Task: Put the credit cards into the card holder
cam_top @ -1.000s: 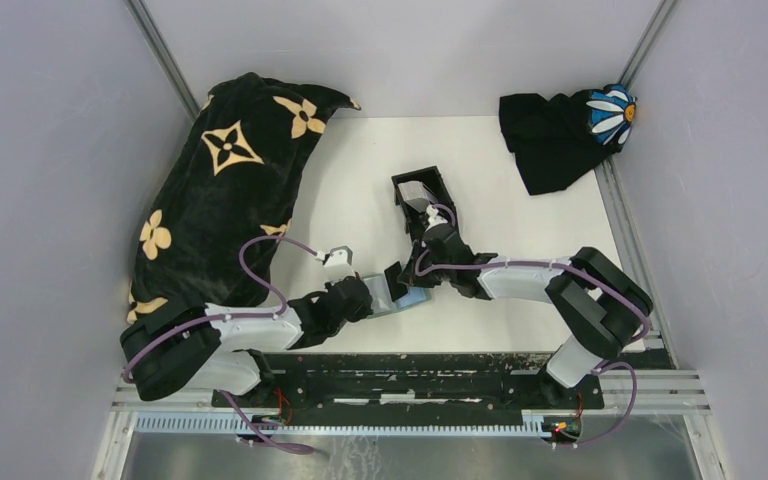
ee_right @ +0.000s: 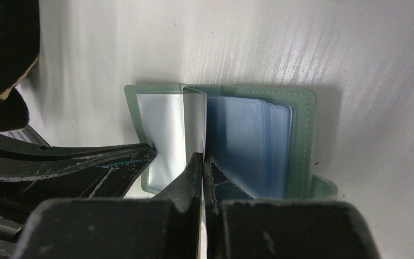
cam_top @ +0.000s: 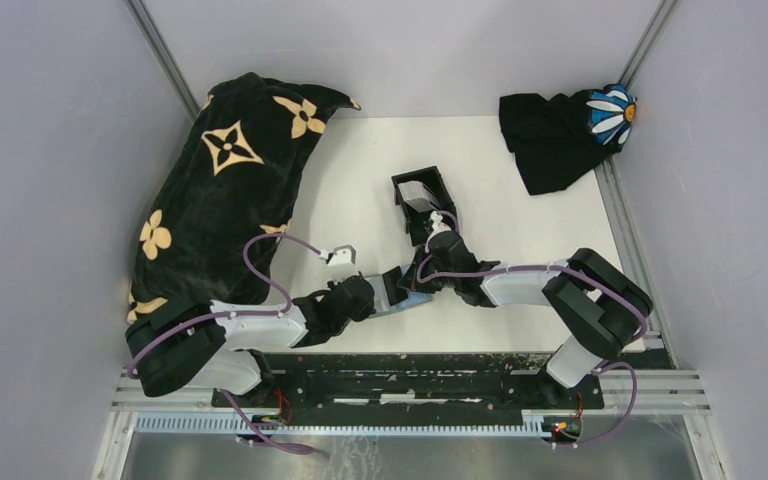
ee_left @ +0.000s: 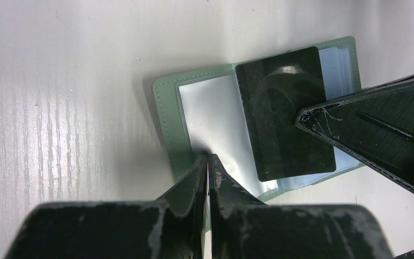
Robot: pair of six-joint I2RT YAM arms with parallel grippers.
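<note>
The green-edged card holder [ee_left: 164, 121] lies spread open on the table, a pale sleeve [ee_right: 160, 121] on its left and blue sleeves [ee_right: 248, 145] on its right. A black card stands tilted over the middle, edge-on in the right wrist view. My right gripper is shut on this thin card. On the pale sleeve side, my left gripper has its fingertips close together, at or just above the sleeve. Whether they pinch the sleeve's film cannot be told.
A black box [cam_top: 400, 185] with pale cards [cam_top: 417, 196] stands just behind the right gripper. A dark patterned cloth [cam_top: 230, 190] fills the left side, and a black cloth [cam_top: 550, 150] lies at the back right. Table to the right is clear.
My right gripper and the black card have come slightly down and toward the front. The left gripper has shifted a little to the right. The holder looks nearly unmoved.
</note>
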